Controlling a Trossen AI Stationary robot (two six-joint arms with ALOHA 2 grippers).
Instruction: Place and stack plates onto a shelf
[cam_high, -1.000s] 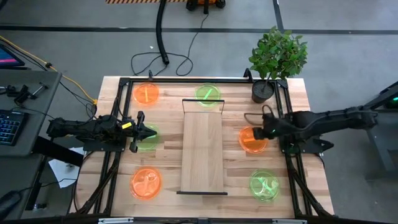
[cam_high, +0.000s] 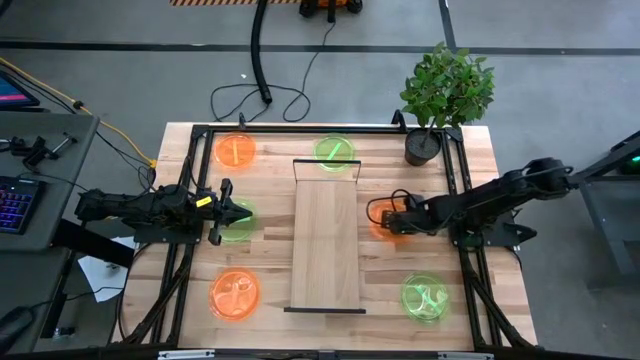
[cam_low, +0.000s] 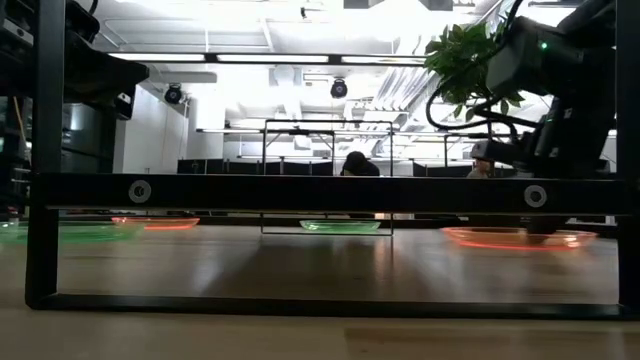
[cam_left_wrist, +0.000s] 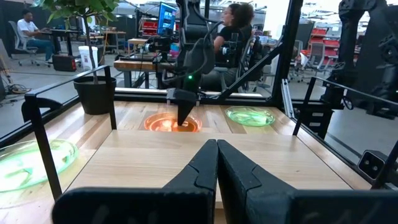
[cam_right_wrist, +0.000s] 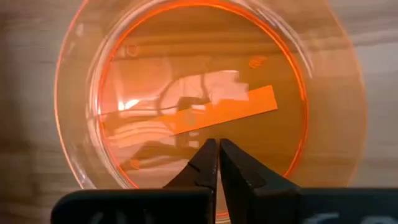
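On the right of the table, an orange plate (cam_right_wrist: 273, 149) lies flat beneath my right gripper. In the right wrist view the black fingertips meet over the plate's floor, with nothing between them. Whether they touch the plate, I cannot tell. My left gripper is shut and empty at the opposite side, above a green plate (cam_high: 240, 229). Between the arms stands the wooden shelf (cam_high: 326, 245) with black wire ends, its top bare. Other plates lie around it: orange (cam_high: 235, 151), green (cam_high: 334, 150), orange (cam_high: 234, 294) and green (cam_high: 425, 298).
A potted plant (cam_high: 422, 148) stands at the back right of the table. The black frame (cam_high: 470, 285) runs along the table's sides. Bare wood lies between the shelf and the front plates.
My right gripper has come left over the orange plate. The orange plate has shifted left toward the shelf. The left arm is still.
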